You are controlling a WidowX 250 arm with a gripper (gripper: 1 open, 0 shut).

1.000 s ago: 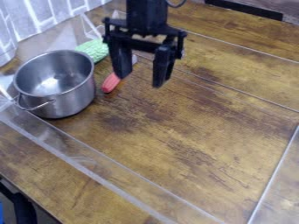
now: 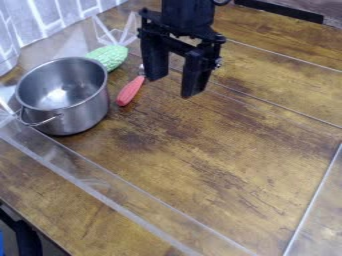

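My black gripper [image 2: 179, 68] hangs at the top centre of the camera view, its fingers apart with nothing visible between them. Below and left of it lies a red utensil [image 2: 130, 90], perhaps a spoon, partly hidden behind the arm. A steel pot [image 2: 63, 92] stands on the left, and a green corn-like object [image 2: 110, 58] lies behind it.
The wooden table [image 2: 214, 170] is clear across the middle and right. Transparent strips run along the left and right of the table. A dark edge is at the top right.
The gripper has turned and shifted slightly right over the last second. The pot, the red utensil and the green object have not moved.
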